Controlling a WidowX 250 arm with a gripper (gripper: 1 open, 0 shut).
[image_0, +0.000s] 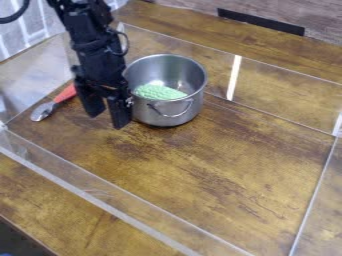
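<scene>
My black gripper (104, 106) hangs low over the wooden table at the left, its fingers open, just left of a steel pot (182, 108). A green striped item (160, 92) lies inside the pot. A spoon with a red handle (63, 97) and a metal head (42, 112) lies on the table to the left of my gripper, partly hidden behind it.
The wooden table (214, 190) is bare in front and to the right. Clear panels and pale strips edge the work area on the left, front and right.
</scene>
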